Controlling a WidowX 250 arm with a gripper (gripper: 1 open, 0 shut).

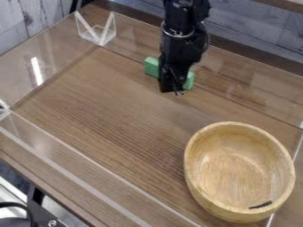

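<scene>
The black robot gripper [178, 78] reaches down from the top of the view over the middle back of the wooden table, shut, with nothing clear between its fingers. A green object [153, 66] lies just behind and around the fingertips, partly hidden by them. Whether the fingers touch it, I cannot tell.
A large tan bowl [236, 146] sits at the front right. A white wire-like item [97, 28] stands at the back left, and another pale item is cut off at the left edge. The middle and left of the table [106, 124] are otherwise clear.
</scene>
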